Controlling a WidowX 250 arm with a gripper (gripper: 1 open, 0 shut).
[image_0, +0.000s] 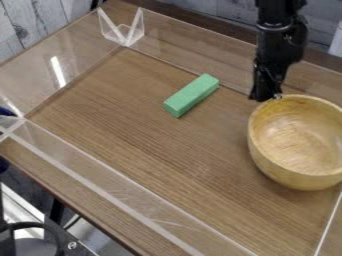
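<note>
My black gripper (265, 92) hangs at the upper right of the table, shut with nothing seen between its fingers, at the back rim of a large tan bowl (297, 160). A green block (191, 96) lies on the wooden table (134, 160) to the left of the gripper, apart from it.
A clear angular piece (120, 30) stands at the back left. Black cables or hardware (27, 240) sit at the lower left corner, off the table. The front of the table is clear.
</note>
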